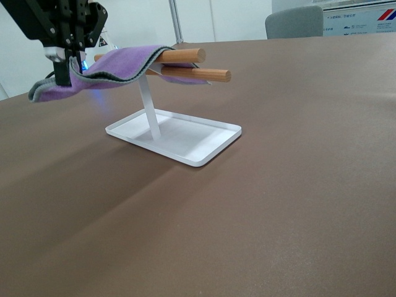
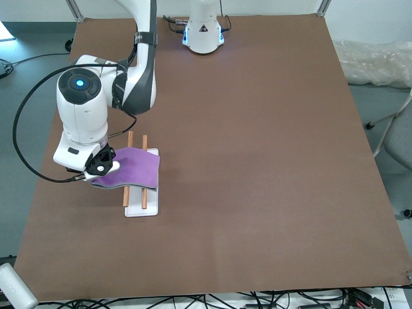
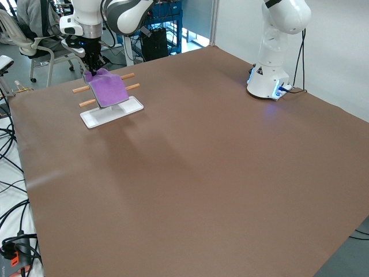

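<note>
A purple cloth (image 2: 132,168) with a grey edge lies over two wooden dowels (image 1: 196,74) of a stand with a white base (image 1: 173,133). In the top view, my gripper (image 1: 68,67) grips the cloth at its left end, beside the dowels, with the fabric bunched around the fingers. In the right view the gripper is at the upper left of the cloth (image 3: 109,89), partly hidden by the arm. The cloth hangs over the rods, extending past the stand on the gripper's side.
The white base of my own arm (image 2: 203,35) stands at the back of the brown table (image 2: 257,161). The rest of the tabletop is clear. Cables run along the near edge in the left view.
</note>
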